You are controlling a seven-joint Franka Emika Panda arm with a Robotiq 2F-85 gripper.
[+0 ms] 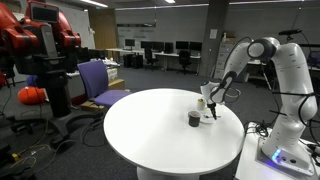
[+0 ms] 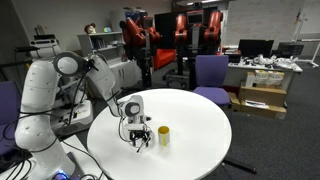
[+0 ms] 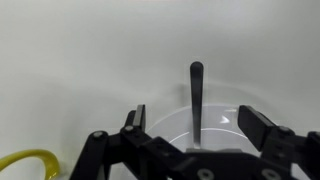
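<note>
My gripper is open, its two fingers [image 3: 138, 117] apart to the left and right in the wrist view. Between them in that view runs a slim dark handle-like stick [image 3: 196, 85], lying over the rim of a white round dish [image 3: 160, 128]. Nothing is held. At the lower left of the same view curves a yellow handle [image 3: 30, 154]. From outside, the gripper [image 2: 138, 138] hangs low over the white table [image 2: 200, 150], beside a yellow mug [image 2: 164, 135]. The stick's lower end is partly hidden by the gripper.
A dark cup [image 1: 194, 118] stands on the table near the gripper. Much of the white table [image 1: 150, 130] away from the arm is bare. A purple chair [image 1: 96, 80] is beyond the table's edge.
</note>
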